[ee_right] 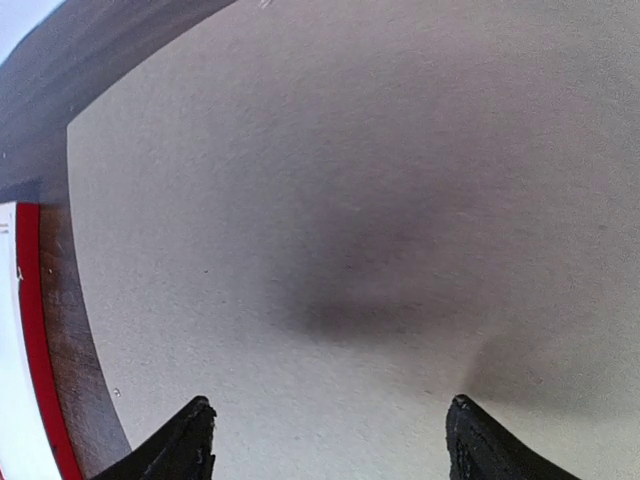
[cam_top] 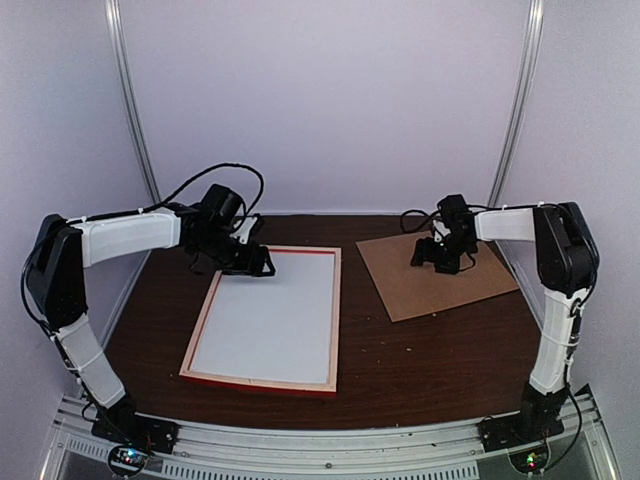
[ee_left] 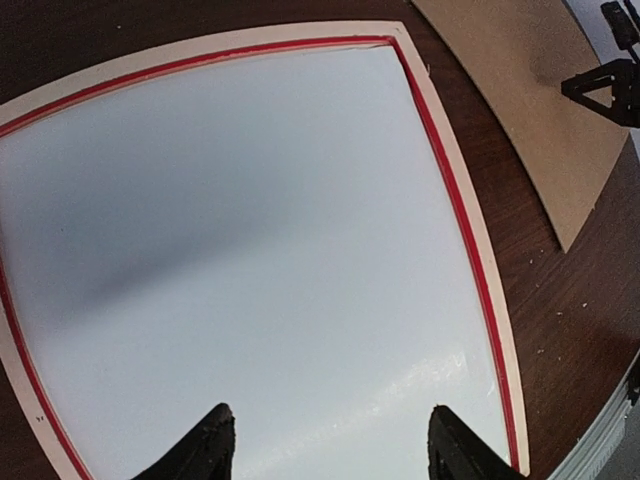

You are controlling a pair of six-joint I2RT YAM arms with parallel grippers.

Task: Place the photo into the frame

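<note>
The frame (cam_top: pixel 335 345), pale wood with a red inner edge, lies on the left half of the table. A blank white sheet (cam_top: pixel 265 330) fills its inside; whether this is the photo's back cannot be told, and no picture shows. To the right lies a flat brown board (cam_top: pixel 400 295), turned at an angle. Above the upper part of the white sheet, my left gripper is part open, its fingers apart with nothing between them. My right gripper hangs open and empty over the brown board.
Dark tabletop (cam_top: pixel 430 370) is clear in front of the board, apart from a few small crumbs. A narrow strip of bare table separates frame and board. Pale walls (cam_top: pixel 320 110) enclose the back and sides.
</note>
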